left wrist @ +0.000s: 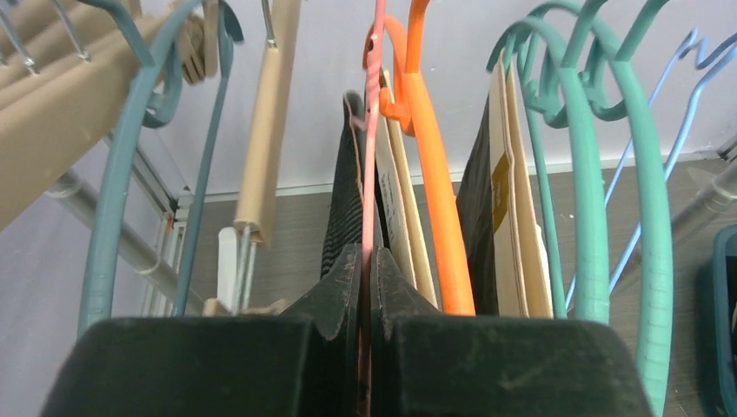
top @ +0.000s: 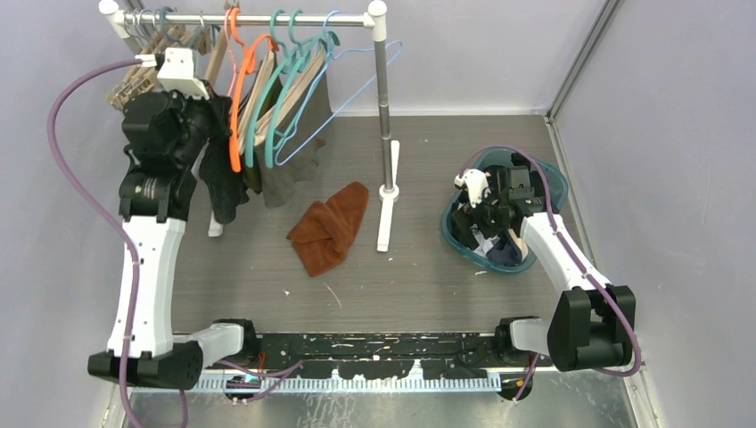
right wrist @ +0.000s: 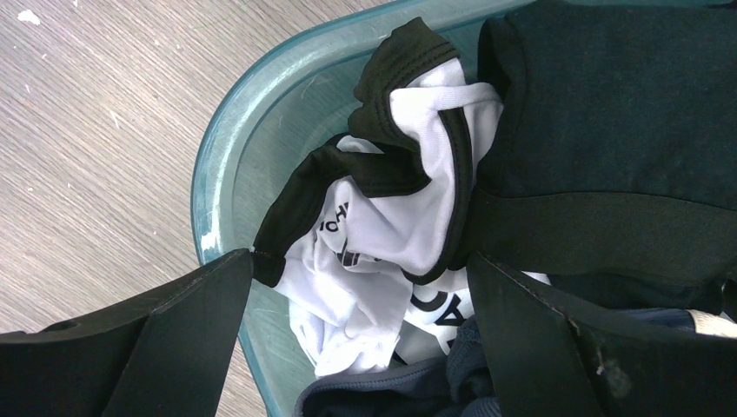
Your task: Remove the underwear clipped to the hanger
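My left gripper is among the hangers on the rail, shut with the thin pink hanger running down at its fingertips; whether it grips it is unclear. Dark hanging cloth shows just behind, beside wooden hangers and an orange hanger. In the top view the dark garment hangs below the left arm. My right gripper is open over the teal basket, above white underwear with black trim among dark clothes.
Teal hangers and a blue wire hanger fill the rail's right part. A brown cloth lies on the floor beside the rack's post. Floor between rack and basket is clear.
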